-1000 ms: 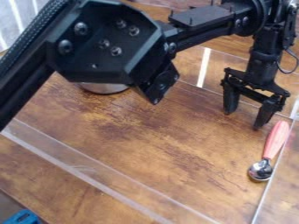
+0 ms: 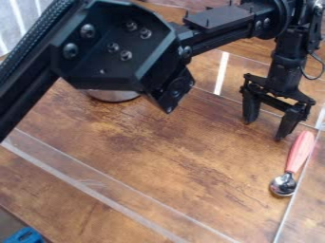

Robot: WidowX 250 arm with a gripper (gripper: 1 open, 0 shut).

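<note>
My black gripper [image 2: 267,123] hangs at the right of the camera view with its two fingers apart and nothing between them. Below it, a scoop with a pink handle [image 2: 299,152] and a metal bowl end lies on the wooden table [image 2: 152,180], apart from the fingers. The black arm crosses the upper left and middle of the view.
A round metal object [image 2: 112,96] is mostly hidden behind the arm at the upper left. A blue object [image 2: 23,236] shows at the bottom left corner. The middle and lower part of the table is clear, apart from pale tape strips.
</note>
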